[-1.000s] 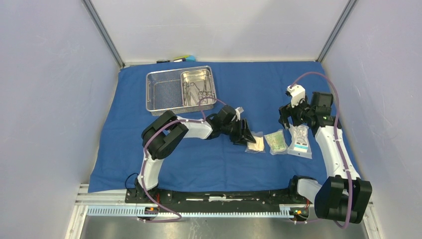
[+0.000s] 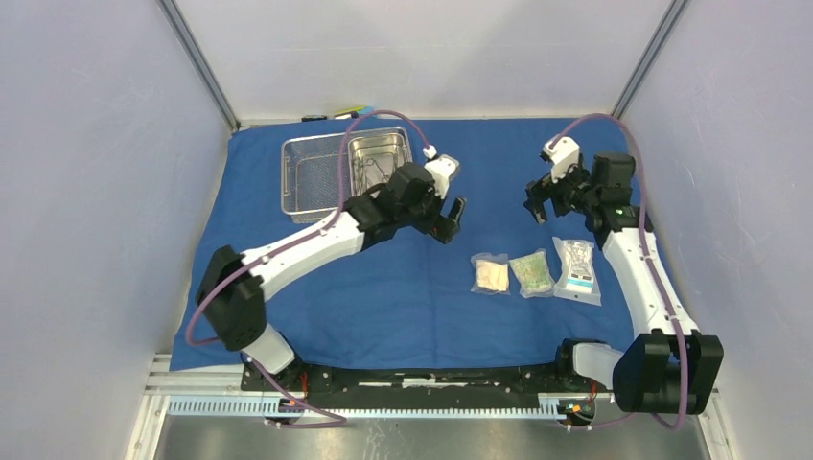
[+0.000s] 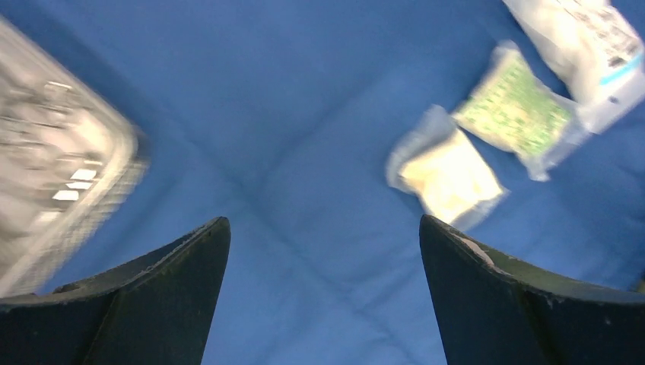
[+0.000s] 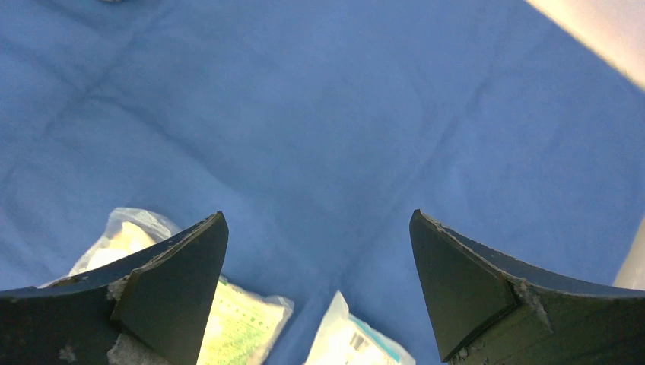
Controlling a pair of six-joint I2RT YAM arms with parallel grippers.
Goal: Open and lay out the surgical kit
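Observation:
Three clear packets lie in a row on the blue cloth, right of centre: a cream one (image 2: 492, 275), a green one (image 2: 532, 273) and a larger white one (image 2: 577, 268) with a blue-edged label. At the back left is a mesh tray (image 2: 313, 178), a smaller metal tray (image 2: 381, 146) of instruments inside its right half. My left gripper (image 2: 451, 220) stands open and empty above the cloth, up and left of the cream packet (image 3: 452, 176). My right gripper (image 2: 536, 202), also open and empty, hangs behind the green (image 4: 242, 328) and white (image 4: 357, 344) packets.
Behind the cloth's far edge lie several small items (image 2: 347, 112), one yellow and one blue. Pale walls (image 2: 96, 172) bound both sides. The cloth's front left and its back right are bare.
My left gripper has opened, leaving the cream packet on the cloth and rising up and away from it. My right gripper has shifted slightly left and toward the back. The packets have not moved.

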